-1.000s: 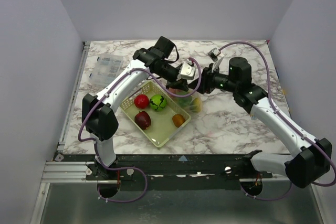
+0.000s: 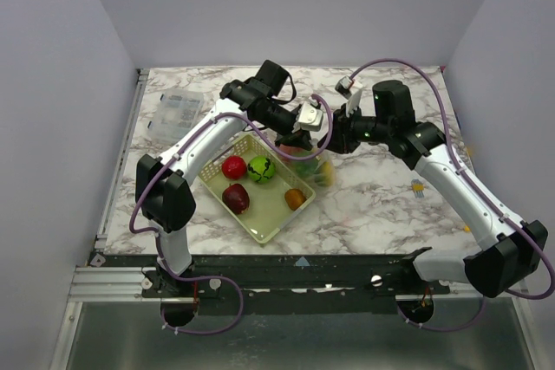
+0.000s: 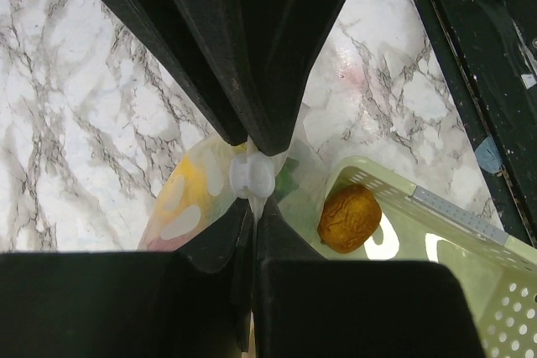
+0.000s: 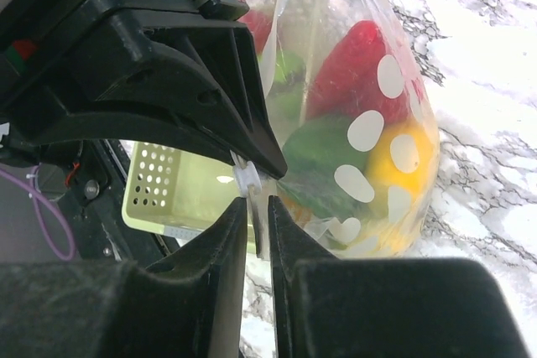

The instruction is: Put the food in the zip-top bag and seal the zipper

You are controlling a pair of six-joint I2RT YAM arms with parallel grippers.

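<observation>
The clear zip top bag [image 2: 325, 173] lies beside the basket, with a red [image 4: 357, 69], a green [image 4: 323, 153] and a yellow vegetable [image 4: 403, 161] showing through its white-spotted film. My left gripper is shut on the bag's thin zip strip. Just beyond its fingertips sits the white zipper slider [image 3: 252, 175]. The tips of my right gripper reach the same strip from the other side, near the slider. Its fingers stand slightly apart, with the strip passing between them. In the top view, both grippers cover the bag's mouth.
A pale green basket [image 2: 268, 238] holds a tomato [image 2: 233, 167], a striped green fruit [image 2: 261, 169], a dark red item [image 2: 236, 198] and a brown item [image 2: 295, 199]. A clear container [image 2: 176, 114] lies back left. The marble table is bare at front right.
My right gripper shifted slightly. The left arm and the basket have stayed still.
</observation>
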